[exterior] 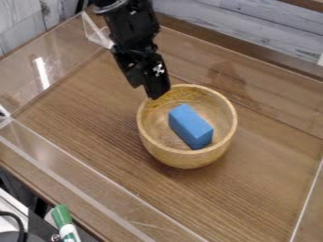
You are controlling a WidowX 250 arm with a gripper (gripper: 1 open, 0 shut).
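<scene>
My black gripper (150, 83) hangs over the wooden table, just above the upper left rim of a round tan wooden bowl (161, 149). A blue block (191, 127) lies inside the bowl, toward its right half. The gripper's fingers are dark and small in this view, so I cannot tell whether they are open or shut.
The wooden table (76, 104) is mostly clear left and right of the bowl. White painted boards (252, 28) run along the back. At the lower left, beyond the table edge, are a green-and-white marker-like item (64, 223) and cables.
</scene>
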